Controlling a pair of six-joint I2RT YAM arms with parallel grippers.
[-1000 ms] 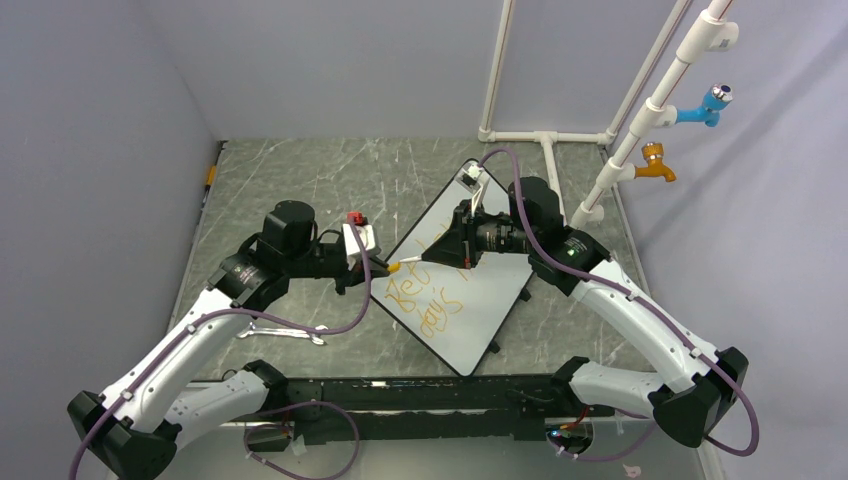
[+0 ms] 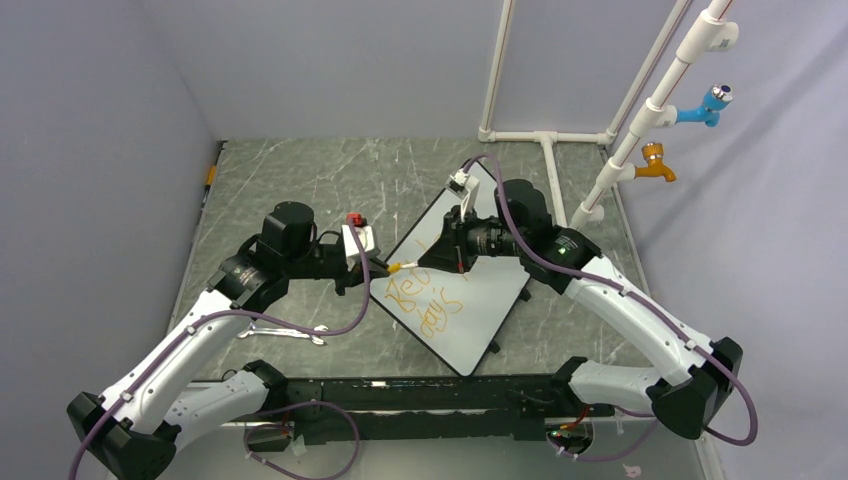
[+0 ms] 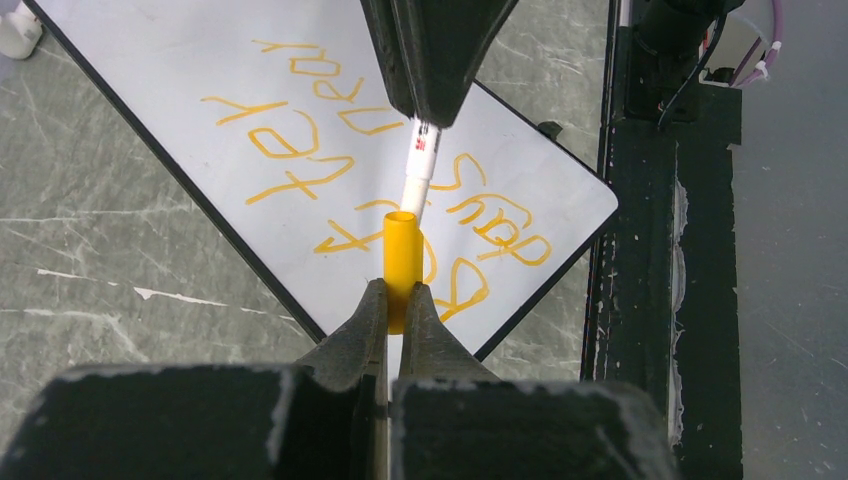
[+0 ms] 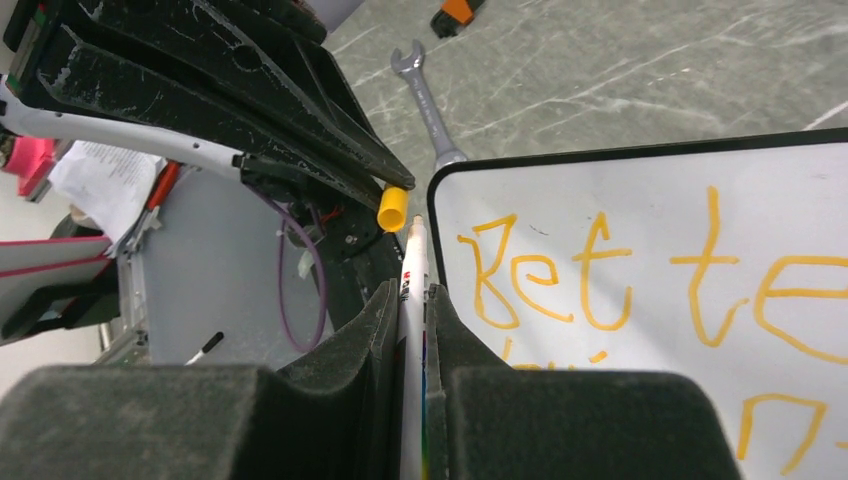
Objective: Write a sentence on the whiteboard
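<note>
A whiteboard (image 2: 470,330) lies aslant on the table, with orange handwriting (image 4: 545,275) on it, including "Better" and "days". My left gripper is shut on a yellow marker cap (image 3: 403,250), whose open end faces the marker. Across from it, my right gripper is shut on a white marker (image 4: 412,330), tip pointing at the cap. The top view shows both grippers close together above the board's left part. In the right wrist view the marker tip appears just beside the cap (image 4: 393,210); whether they touch, I cannot tell.
A wrench (image 2: 285,331) rests on the table left of the board. A red object (image 2: 355,218) is partly visible behind my left arm. White pipes with a blue tap (image 2: 705,105) and an orange tap (image 2: 655,165) stand at the right.
My right gripper has shifted slightly left, bringing the marker closer to the cap. My left gripper has stayed in place, and the board has not moved.
</note>
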